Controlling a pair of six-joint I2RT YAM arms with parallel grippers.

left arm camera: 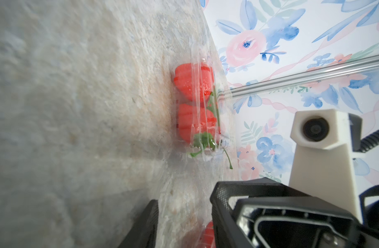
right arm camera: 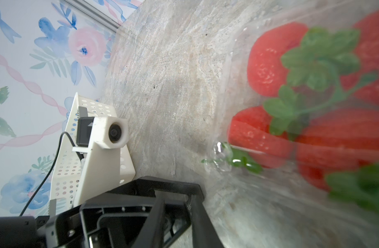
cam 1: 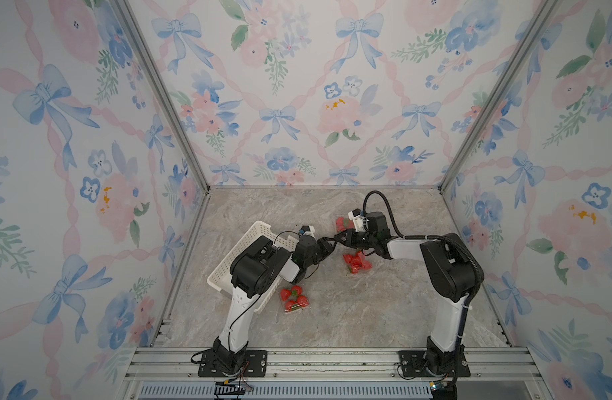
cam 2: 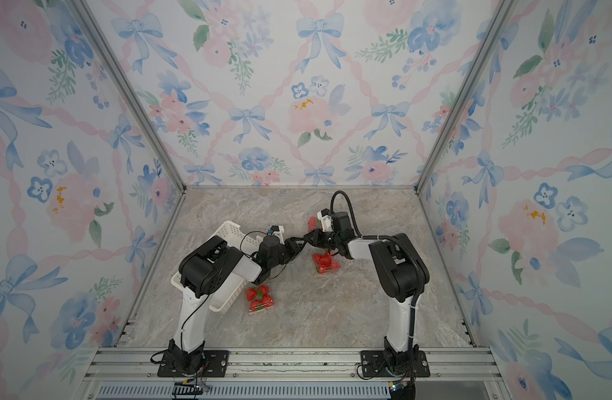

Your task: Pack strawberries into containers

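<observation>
In the top left view, my left gripper [cam 1: 332, 242] and right gripper [cam 1: 342, 238] come close together, tip to tip, over the middle of the table. The left wrist view shows the left fingers [left arm camera: 146, 225] apart. In the right wrist view the right fingers [right arm camera: 204, 225] also stand apart, with nothing visible between them. A clear container of strawberries lies just in front of the right gripper. Behind the grippers another strawberry pack [cam 1: 341, 223] is partly hidden by the right one. Nearer the front is a third pack [cam 1: 294, 299], this one of strawberries.
A white perforated basket [cam 1: 234, 257] stands at the left, partly covered by the left arm; the part of its inside that shows looks empty. Bare table [cam 1: 399, 306] lies at the front right. The patterned wall rises behind.
</observation>
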